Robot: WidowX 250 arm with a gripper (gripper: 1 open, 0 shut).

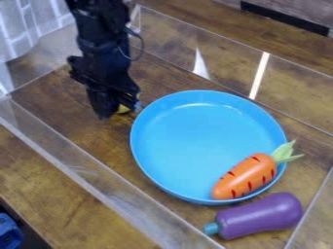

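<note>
My gripper (111, 97) hangs over the wooden surface at the upper left, its fingers pointing down, shut as far as shows. A small yellow object (123, 109) is partly hidden just behind the fingers. The blue plate (182, 141) lies flat right of my gripper. An orange toy carrot (244, 178) with a green top rests in the plate's lower right.
A purple toy eggplant (260, 214) lies below the plate at the bottom right. Clear walls (104, 180) border the area. A blue object (7, 231) shows at the lower left edge.
</note>
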